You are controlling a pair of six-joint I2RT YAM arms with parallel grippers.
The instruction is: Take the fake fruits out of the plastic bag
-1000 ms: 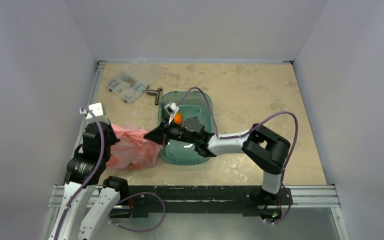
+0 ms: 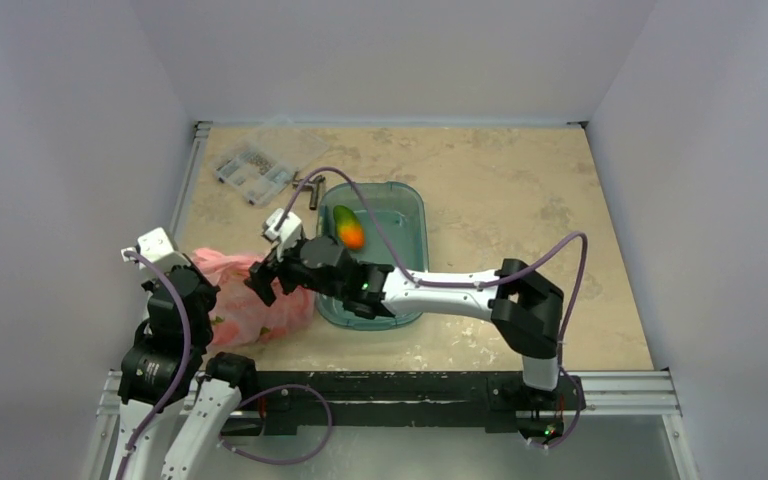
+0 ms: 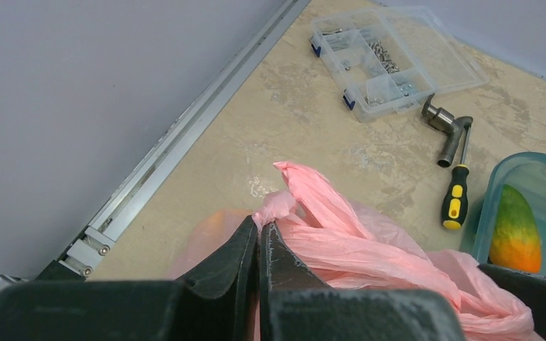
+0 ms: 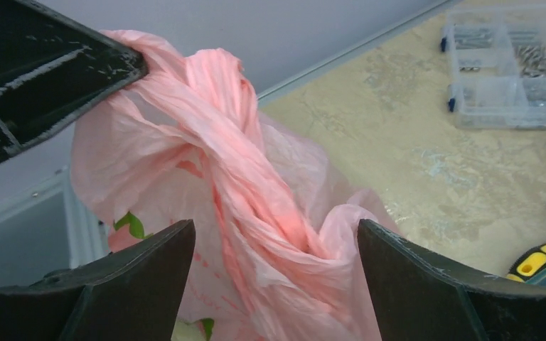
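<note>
The pink plastic bag (image 2: 260, 310) lies bunched on the left of the table, beside the bin. My left gripper is shut on a gathered upper part of the bag. In the right wrist view my right gripper stands open, its fingers on either side of the twisted pink film (image 4: 256, 192). Whether they touch the film I cannot tell. Fruit inside the bag is mostly hidden; green and pink patches show through or on the film. A green and orange fake fruit (image 2: 349, 228) rests in the teal bin.
The teal bin (image 2: 417, 215) stands right of the bag, partly under my right arm. Behind are a clear parts box (image 2: 252, 175), a metal tool (image 3: 446, 128) and a yellow-black screwdriver (image 3: 456, 199). The table's right half is clear.
My left gripper has drawn the bag leftward and keeps its hold. My right gripper has moved left over the bag, uncovering more of the fruit in the bin.
</note>
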